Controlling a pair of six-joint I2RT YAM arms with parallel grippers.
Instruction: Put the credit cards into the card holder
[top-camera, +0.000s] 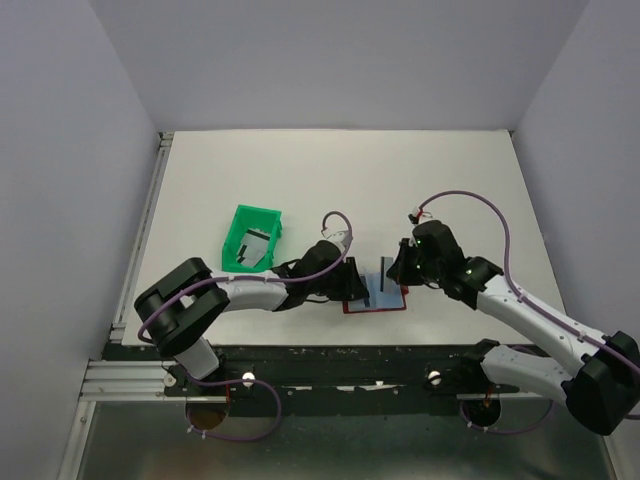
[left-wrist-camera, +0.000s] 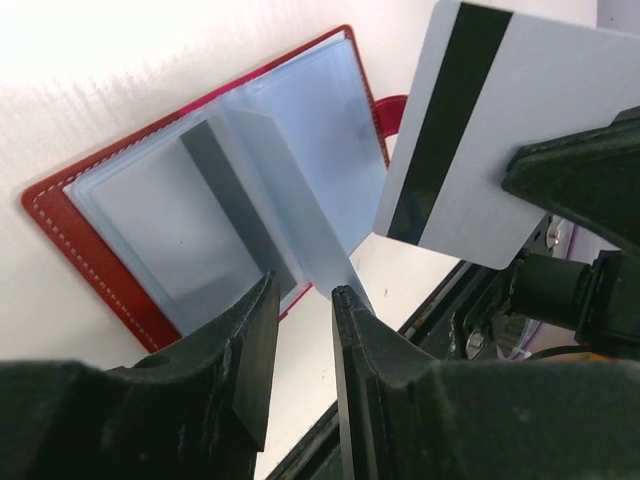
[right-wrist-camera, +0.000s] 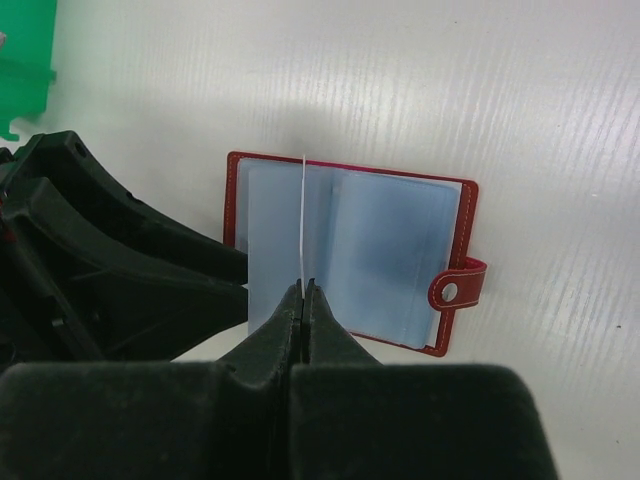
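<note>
The red-edged card holder (top-camera: 375, 306) lies spread flat on the table, its clear sleeves facing up. A card with a dark stripe (left-wrist-camera: 235, 205) shows in the sleeve on one side. One clear sleeve leaf (left-wrist-camera: 300, 200) stands raised near the middle. My left gripper is part open at this leaf's free edge; whether the leaf is between its fingers is unclear. My right gripper is shut on a white card (left-wrist-camera: 470, 130) with a black stripe. Seen edge-on in the right wrist view, that card (right-wrist-camera: 302, 220) hangs over the holder beside the raised leaf.
Toward the left of the table stands a green box (top-camera: 267, 222) with several cards (top-camera: 253, 247) in it. The back and right of the white table (top-camera: 340, 165) are clear. Both grippers are close together over the holder.
</note>
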